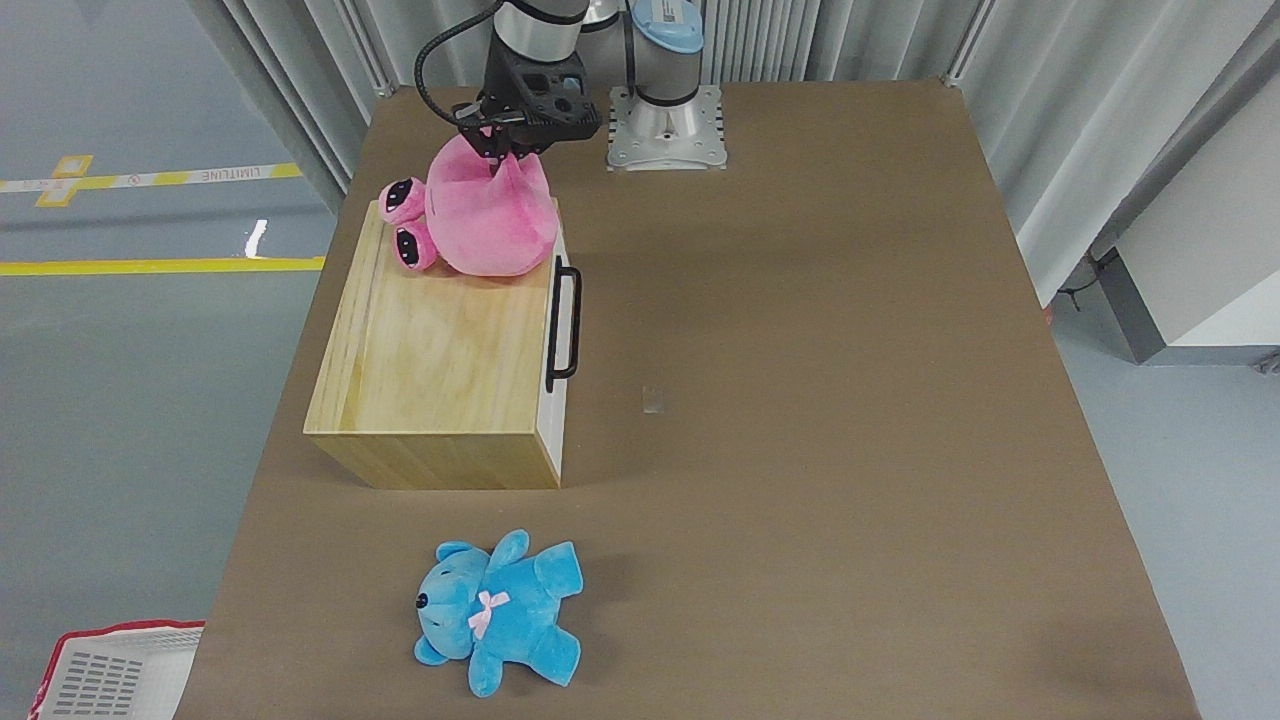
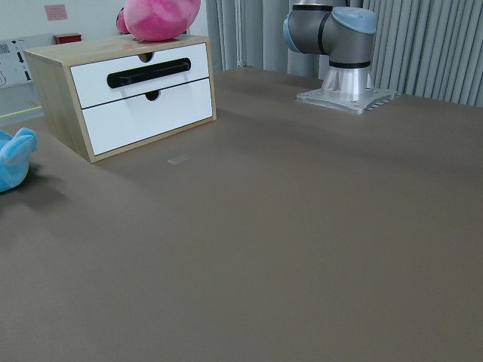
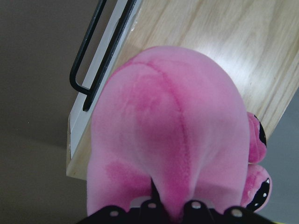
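A pink plush toy with big eyes rests on top of a light wooden drawer cabinet, at its far end, also seen in the left camera. My gripper is shut on the plush from above; in the wrist view its fingers pinch a fold of fabric at the bottom edge. The cabinet's white front carries a black handle.
A blue teddy bear lies on the table in front of the cabinet. A red-rimmed white basket stands on the floor at the lower left. The table right of the cabinet is clear.
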